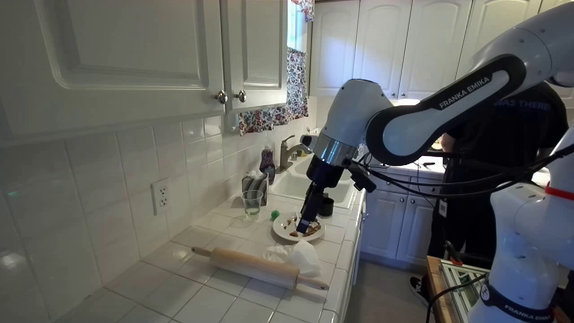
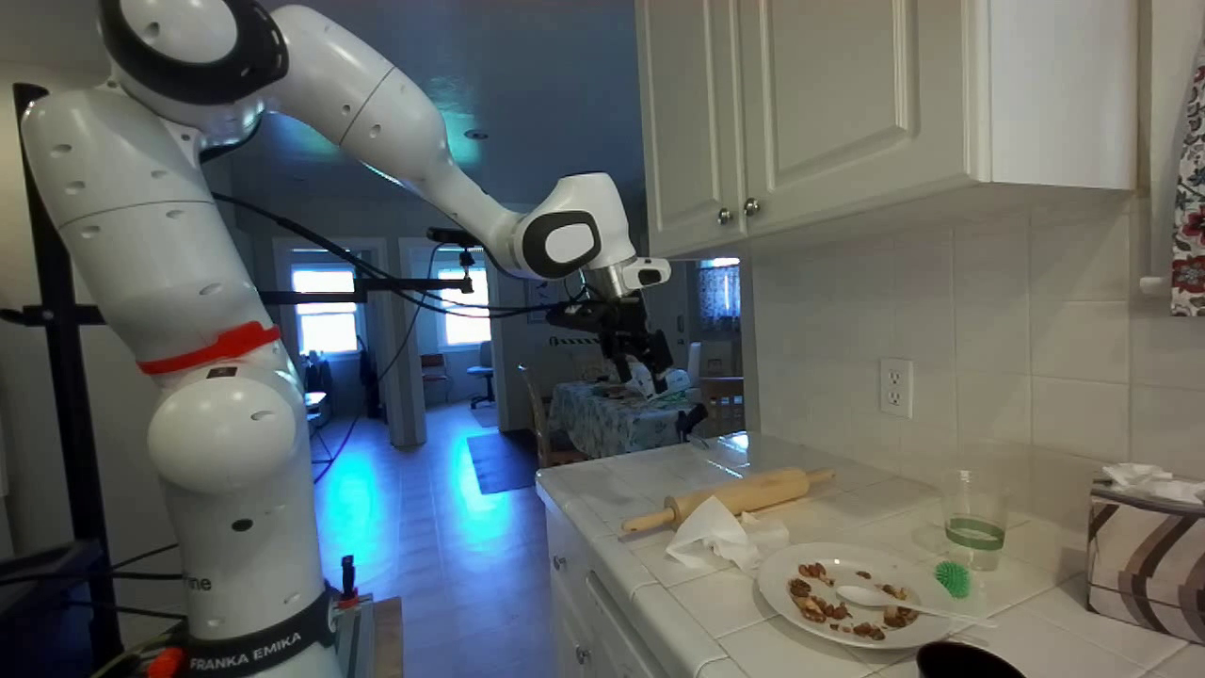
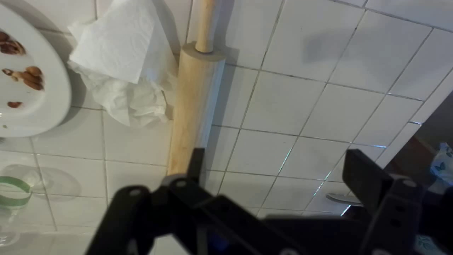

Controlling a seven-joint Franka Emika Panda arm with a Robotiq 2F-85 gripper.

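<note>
My gripper is open, its two dark fingers wide apart with only tiled counter visible between and beyond them. In exterior view 2 the gripper (image 2: 655, 384) hangs in the air above the counter's edge, touching nothing. A wooden rolling pin (image 3: 193, 102) lies on the counter, its lower end hidden behind the left finger in the wrist view. Crumpled white tissue (image 3: 123, 55) rests beside it. A white plate (image 2: 779, 582) carries nuts (image 2: 819, 599) and a white spoon (image 2: 875, 595).
Near the plate are a spiky green ball (image 2: 952, 578), a clear cup (image 2: 974, 525) with a green band, a tissue box (image 2: 1147, 565) and a black cup (image 1: 326, 206). Cabinets (image 1: 258, 48) overhang the wall side. The near counter tiles (image 1: 161, 293) are clear.
</note>
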